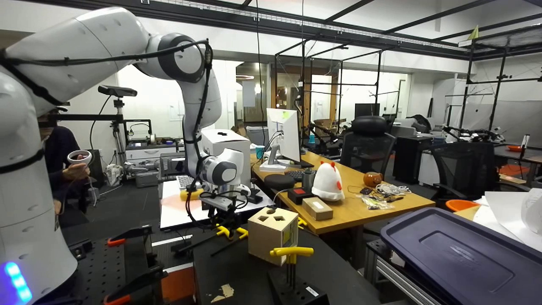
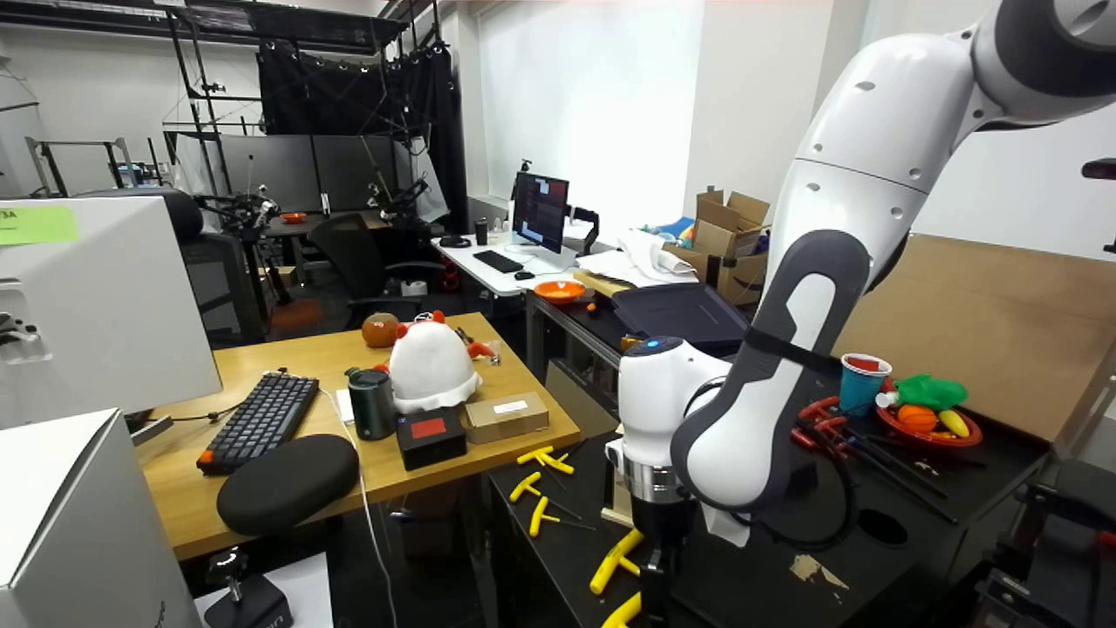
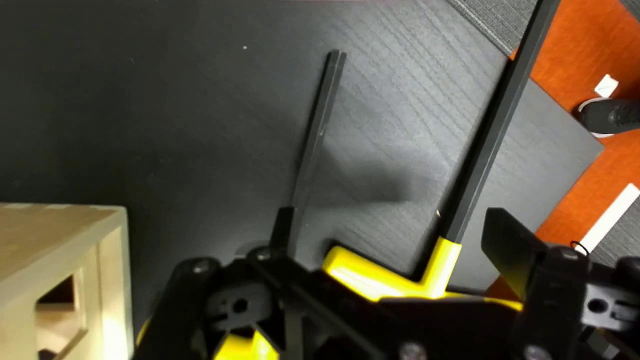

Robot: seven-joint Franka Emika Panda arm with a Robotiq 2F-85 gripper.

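My gripper is open above the black table, its fingers apart on either side of a yellow-handled hex key (image 3: 354,277) in the wrist view. This key's black shaft reaches toward the upper right; whether the fingers touch the handle cannot be told. Left of it lies a second black shaft (image 3: 321,129), its lower end hidden behind the left finger. In exterior view 1, the gripper (image 1: 229,219) is low, close to two yellow handles and left of the wooden shape box (image 1: 272,236). A black holder (image 1: 297,292) carries upright yellow-handled keys nearer that camera.
Further yellow-handled keys (image 2: 539,516) lie along the table edge. A red bowl (image 2: 931,440) with toy fruit and a blue cup (image 2: 863,384) stand on the black table. A wooden desk (image 1: 350,213) adjoins it. Clamps (image 1: 134,284) sit near the arm's base.
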